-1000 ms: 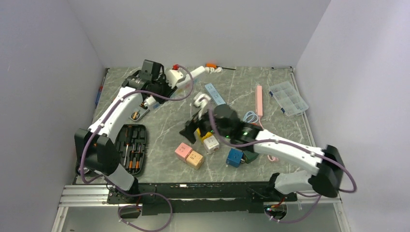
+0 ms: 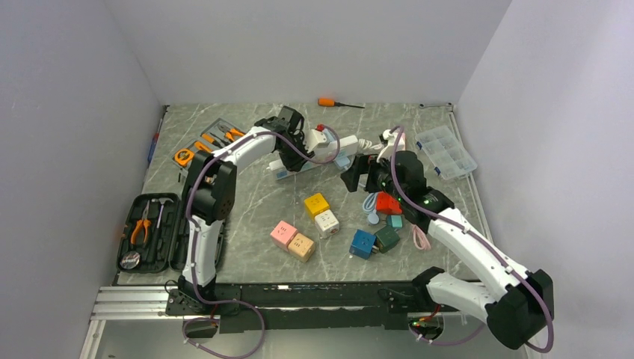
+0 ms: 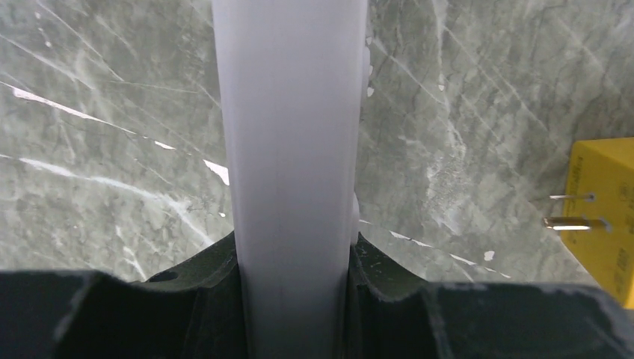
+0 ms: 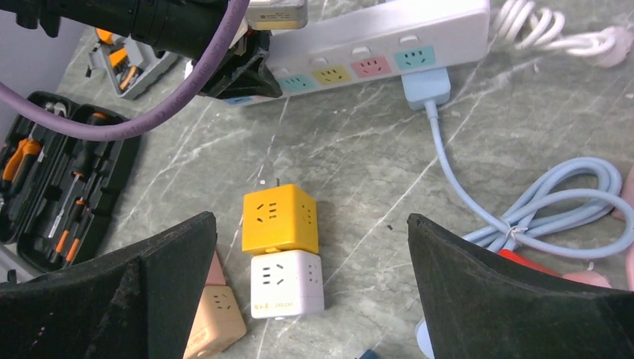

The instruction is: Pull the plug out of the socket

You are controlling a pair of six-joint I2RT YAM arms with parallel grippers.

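My left gripper [image 2: 295,157] is shut on a long white power strip, which fills the middle of the left wrist view [image 3: 291,149] between the fingers. In the right wrist view the strip shows coloured sockets along its side, with a light-blue plug [image 4: 426,88] and cable under its right end; whether that plug is inserted I cannot tell. My right gripper [image 2: 359,172] stands open right of the strip, nothing between its fingers, looking over the blue cable and the cube sockets.
Yellow [image 2: 316,204], white, pink, tan, blue [image 2: 362,243] and green cube sockets lie on the front half. Tool cases [image 2: 142,239] are at the left, an organiser [image 2: 445,153] at the right, a screwdriver [image 2: 329,102] at the back.
My left arm has moved right with the strip, which now sits lower and nearer the blue strip. The right arm has moved right, away from the cubes.
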